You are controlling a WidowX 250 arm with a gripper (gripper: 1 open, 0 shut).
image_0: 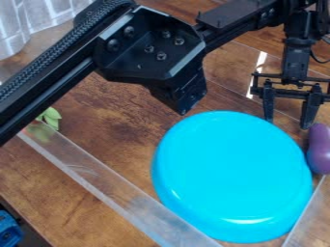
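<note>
My black arm spans the upper left and top of the view, and my gripper (288, 95) is at the upper right, fingers pointing down, with its two fingers apart. It is above and just behind a purple rounded object (318, 151) at the right edge. A large bright blue round object (230, 176) fills the lower middle, below and left of the gripper.
A small green object (52, 119) lies at the left. A blue item (8, 233) is at the lower left corner. Clear strips (103, 193) cross the wooden table (103, 125). A white item (33, 19) is at the top left.
</note>
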